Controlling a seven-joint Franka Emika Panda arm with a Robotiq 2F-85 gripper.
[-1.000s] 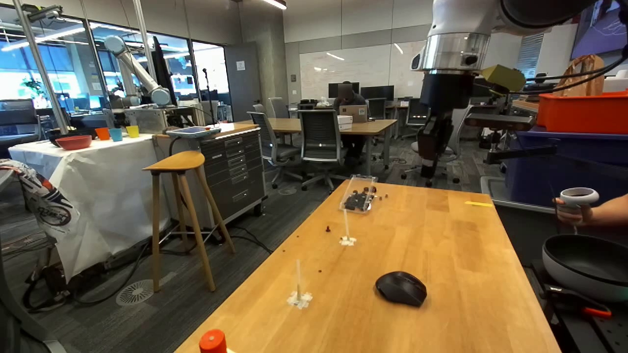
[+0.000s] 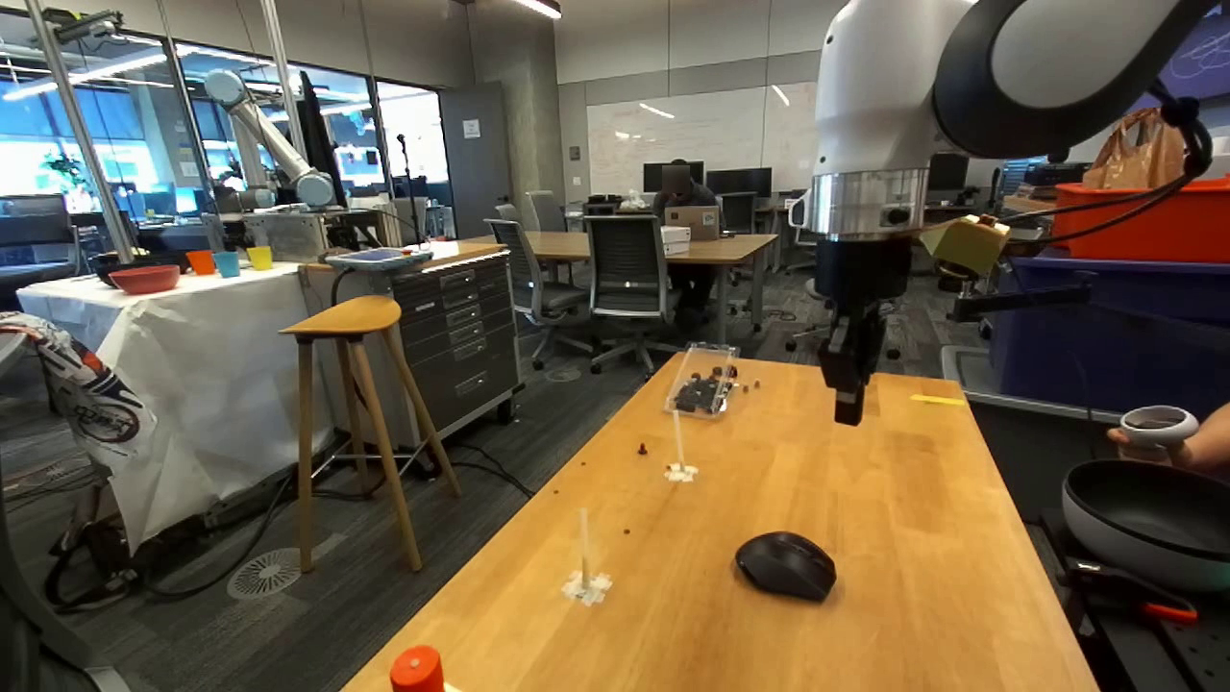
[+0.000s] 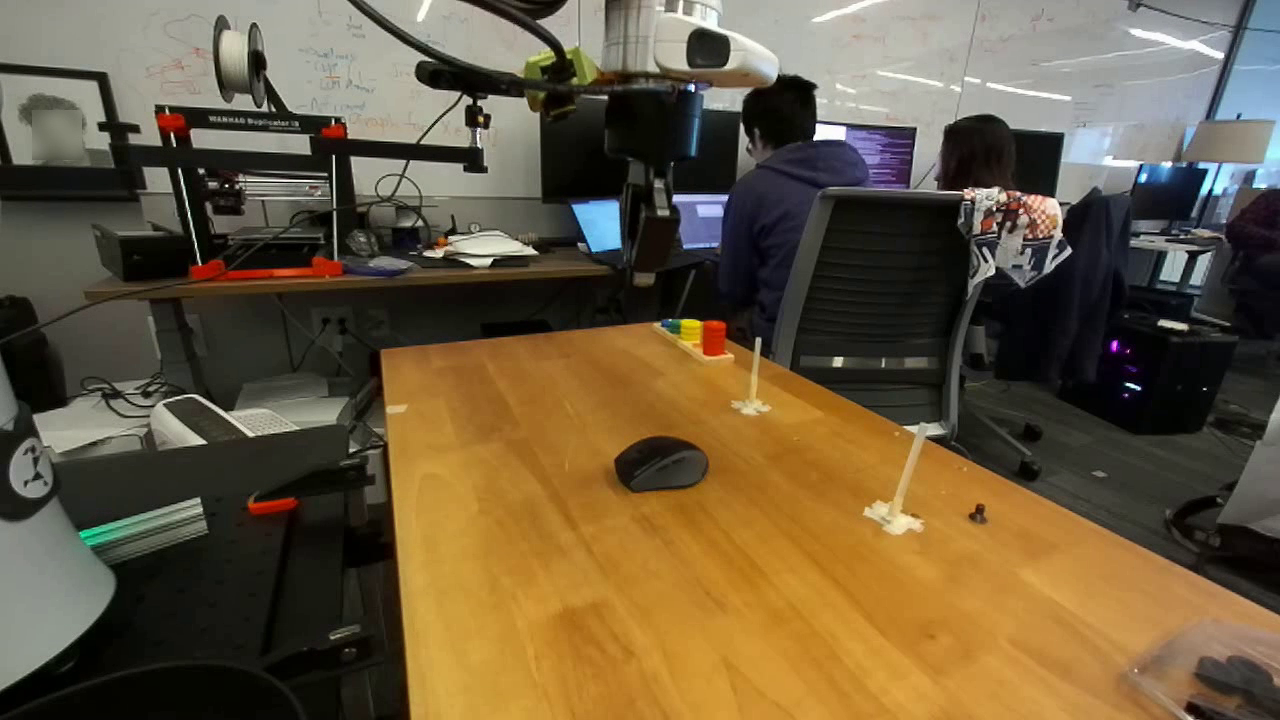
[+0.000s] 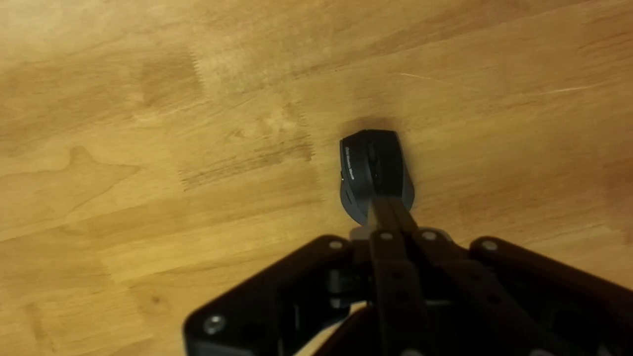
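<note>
A black computer mouse (image 2: pixel 786 565) lies on the wooden table, and the same mouse (image 3: pixel 661 463) shows near the middle of the tabletop in the second exterior view. Well above the table hangs my gripper (image 2: pixel 848 409), pointing down, its fingers together with nothing seen between them. From the wrist, the mouse (image 4: pixel 376 163) appears just beyond the fingertips, which cover part of its rear edge; a clear height separates the two, as the exterior views show.
Two thin upright pegs (image 2: pixel 584 548) (image 3: pixel 753 374) are taped to the table. A clear box of dark parts (image 2: pixel 702 384) sits at one end, a coloured block toy (image 3: pixel 698 340) at the other. Bare wood surrounds the mouse.
My gripper has come lower and now points more nearly straight down. The mouse has stayed where it was. At the right, a person's hand with a cup has shifted.
</note>
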